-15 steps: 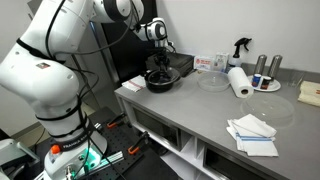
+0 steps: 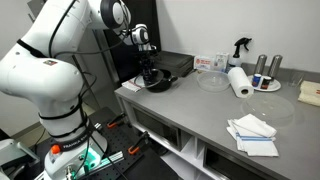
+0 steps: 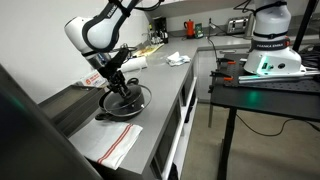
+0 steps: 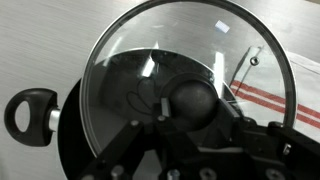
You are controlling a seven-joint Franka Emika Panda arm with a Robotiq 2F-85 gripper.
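A clear glass lid (image 4: 115,85) with a metal rim and a round black knob (image 4: 193,98) sits above a black pot (image 4: 73,140) in the wrist view. My gripper is shut on the knob. The lid is off-centre from the pot, shifted toward the striped towel, so the pot's side and its black loop handle (image 4: 35,118) show uncovered. In exterior view 2 the lid (image 3: 143,100) is under the gripper (image 3: 128,94) at the near end of the counter. Whether the lid's rim touches the pot cannot be told.
A white towel with red stripes (image 3: 112,146) lies beside the pot near the counter's end. Farther along the grey counter (image 2: 205,110) are a clear bowl (image 2: 212,80), a paper towel roll (image 2: 240,81) and folded cloths (image 2: 253,135). The counter's middle is clear.
In exterior view 1 my arm and gripper have moved left, toward the towel, carrying the lid along. The pot appears to stay in place.
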